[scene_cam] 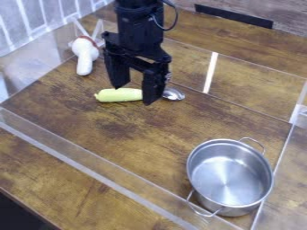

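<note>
The black gripper (pixel 135 79) hangs in the upper middle with its fingers apart, open and holding nothing that shows. Beneath it a pale yellow-green corn-like object (pixel 117 94) lies on the wooden table, with a silver spoon (pixel 173 94) to its right, partly hidden by the gripper. A white elongated object (pixel 84 58) lies at the upper left. A steel pot (pixel 228 174) with two side handles stands empty at the lower right.
Clear walls or strips (pixel 90 162) border the work area on the wooden table. Bare table (pixel 120 135) fills the centre and lower left. A white railing runs at the top left.
</note>
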